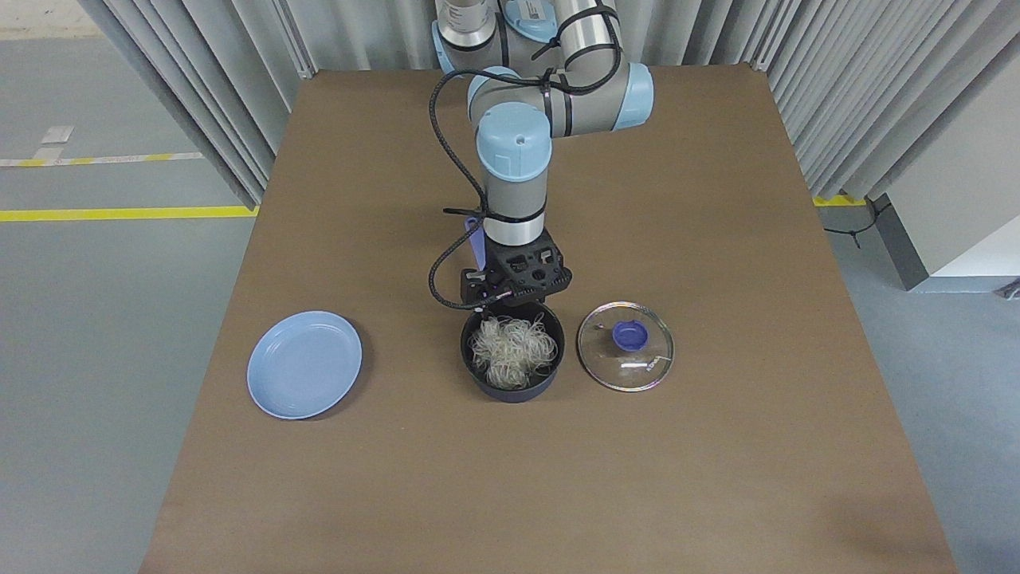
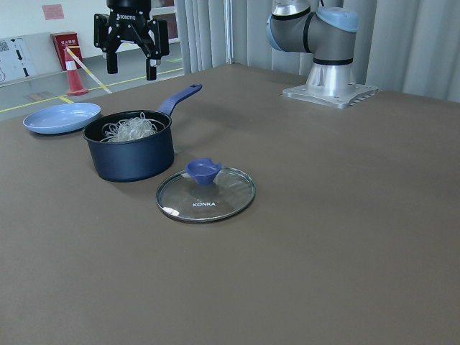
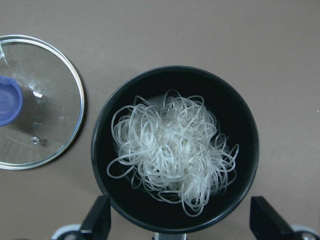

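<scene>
A dark pot (image 1: 511, 387) with a long blue handle (image 2: 183, 96) holds a tangle of translucent white noodles (image 3: 170, 150). My gripper (image 2: 131, 65) hangs above the pot, open, with nothing between its fingers; in the wrist view its two fingertips frame the lower edge of the pot. A glass lid (image 1: 612, 368) with a blue knob (image 2: 203, 169) lies flat on the table beside the pot, to its right in the front view. An empty light blue plate (image 1: 303, 364) sits on the other side of the pot.
The brown table (image 1: 727, 459) is clear around these objects, with wide free room at the front and right. The robot's base (image 2: 327, 90) stands at the back, with curtains behind it.
</scene>
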